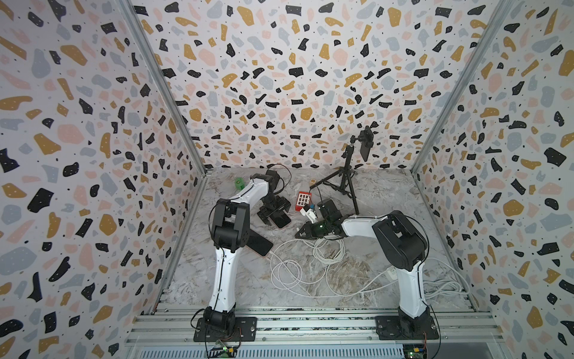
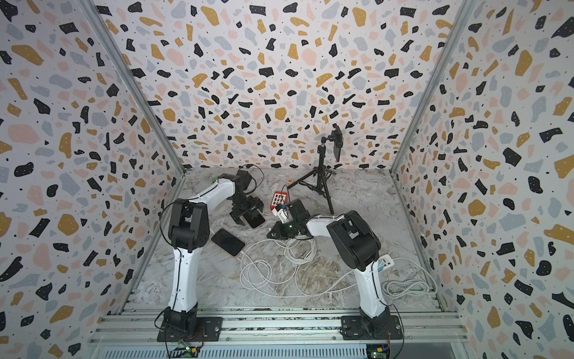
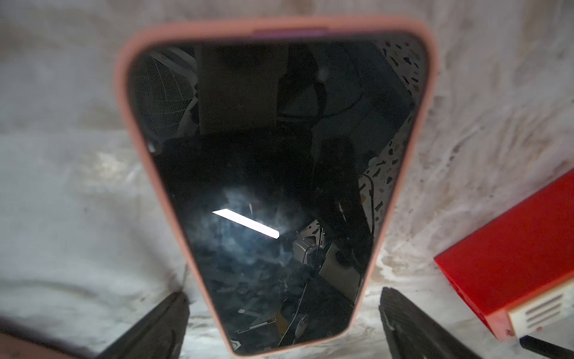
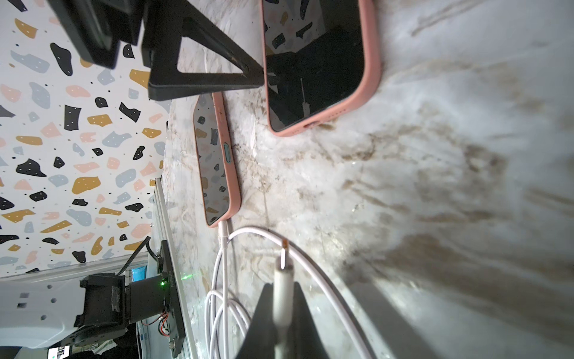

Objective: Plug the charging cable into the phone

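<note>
A phone in a pink case (image 3: pixel 281 197) lies screen up, with my open left gripper spread around its sides; bare table shows between the case and each finger. In the right wrist view this phone's port end (image 4: pixel 323 118) faces the bare table. My right gripper is shut on the white plug (image 4: pixel 283 293) of a charging cable, its metal tip (image 4: pixel 284 254) pointing out toward the phone, with a clear gap between them. A second pink-cased phone (image 4: pixel 215 161) lies nearer the front left, a white cable (image 4: pixel 223 236) at its lower end.
Loops of white cable (image 1: pixel 329 251) lie below my right gripper. A red box (image 3: pixel 514 257) sits beside the phone. Behind stand a black tripod (image 1: pixel 346 170) and a green object (image 1: pixel 239 183). A power strip (image 2: pixel 384 262) lies at the right.
</note>
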